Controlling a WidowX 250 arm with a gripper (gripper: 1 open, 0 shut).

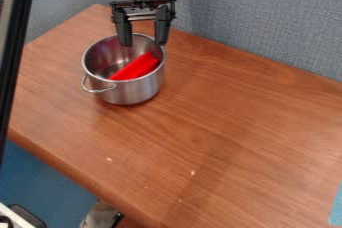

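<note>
A steel pot point(118, 89) with wire side handles stands on the wooden table point(227, 142), left of the middle. Inside it lies a red elongated object point(135, 66), tilted along the pot's floor. The black gripper point(143, 34) hangs over the pot's back rim, fingers pointing down and spread apart, with nothing visible between them.
The table is clear to the right and in front of the pot. A grey partition point(261, 17) runs along the back. The table's front left edge drops to a blue floor point(47, 182).
</note>
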